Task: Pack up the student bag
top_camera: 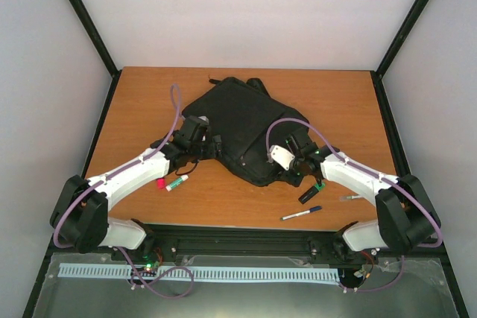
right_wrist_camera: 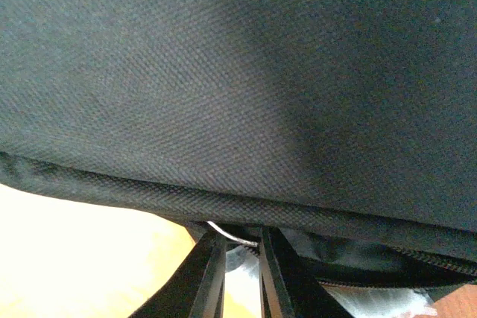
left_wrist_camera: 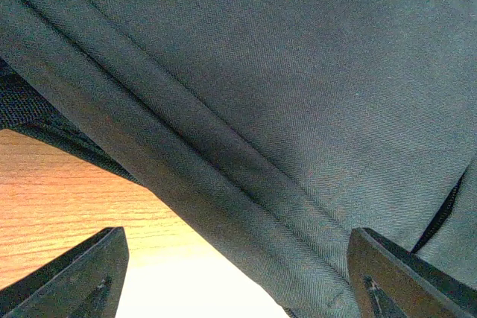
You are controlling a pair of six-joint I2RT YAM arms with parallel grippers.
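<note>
A black backpack (top_camera: 250, 121) lies on the wooden table. My left gripper (top_camera: 213, 147) is at its lower-left edge; in the left wrist view its fingers are spread apart over the fabric (left_wrist_camera: 283, 109), with nothing held. My right gripper is at the bag's lower-right edge, its fingertips at a thin pale cord or pull (right_wrist_camera: 231, 234) beside a zipper (right_wrist_camera: 432, 258) under a fabric flap. Whether they grip it is unclear. In the top view the right fingertips are largely hidden.
A red item (top_camera: 160, 183) and a green-white stick (top_camera: 177, 182) lie near the left arm. A black marker-like item (top_camera: 310, 192), a pen (top_camera: 300, 213) and a clear item (top_camera: 350, 197) lie by the right arm. The table's back corners are clear.
</note>
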